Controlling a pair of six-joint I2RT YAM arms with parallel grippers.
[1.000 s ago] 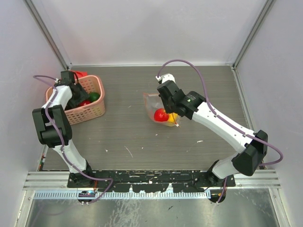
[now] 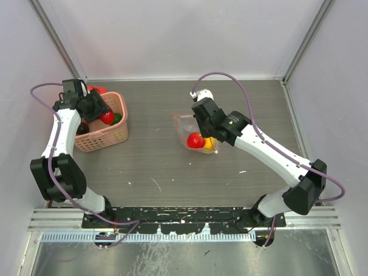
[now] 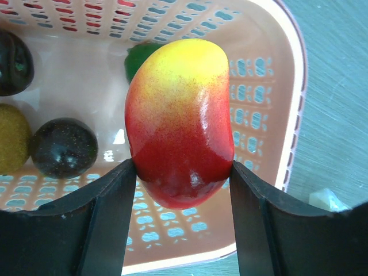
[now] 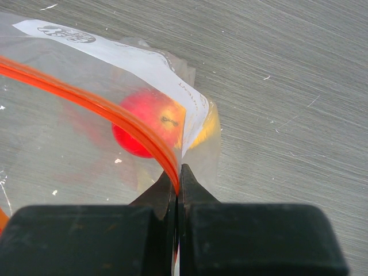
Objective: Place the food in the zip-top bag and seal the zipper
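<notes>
In the left wrist view a red and yellow mango (image 3: pixel 181 121) fills the space between my left gripper's (image 3: pixel 184 167) fingertips, which press on both its sides. It appears raised above the peach-coloured basket (image 2: pixel 109 138); from the top view the left gripper (image 2: pixel 103 112) is over that basket. My right gripper is shut on the edge of the clear zip bag (image 4: pixel 63 149), beside its orange zipper strip (image 4: pixel 92 102). A red fruit (image 2: pixel 195 140) and a yellow one (image 2: pixel 209 143) lie inside the bag, whose mouth looks partly open toward the left.
Dark round fruits (image 3: pixel 63 148), a brownish-green one (image 3: pixel 12 138) and a green one (image 3: pixel 138 57) remain in the basket. Something red (image 2: pixel 98 89) shows at its back rim. Bare table (image 2: pixel 152 115) lies between basket and bag.
My left gripper has risen and shifted slightly within the basket area, and the red mango now shows higher beneath it. The right arm and the bag have stayed still.
</notes>
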